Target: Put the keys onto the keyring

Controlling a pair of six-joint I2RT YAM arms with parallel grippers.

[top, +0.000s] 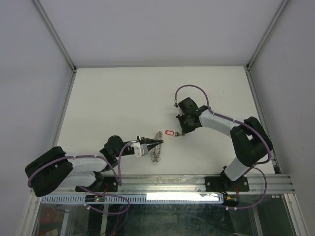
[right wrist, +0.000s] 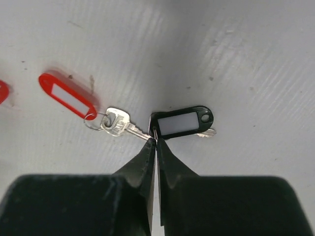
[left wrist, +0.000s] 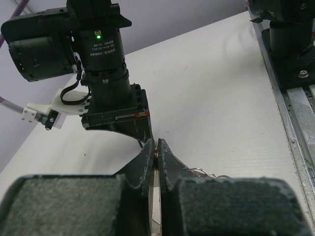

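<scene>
A black tag [right wrist: 180,123] with a white label lies flat in the right wrist view, a key tip [right wrist: 208,132] showing from under it. To its left are a silver key [right wrist: 116,122] and its red tag [right wrist: 69,96], joined by a small ring. My right gripper is down at the black tag's ring end and the silver key's shaft, its fingertips almost together; whether anything is between them is unclear. My left gripper [top: 162,141] is shut on a thin wire-like keyring [top: 156,153]. A wire loop [left wrist: 211,174] of the keyring shows beside its fingertips.
Another red piece [right wrist: 3,91] is at the left edge of the right wrist view. The white table [top: 123,93] is clear at the back and along the far left. The metal front rail [top: 157,181] runs along the near edge.
</scene>
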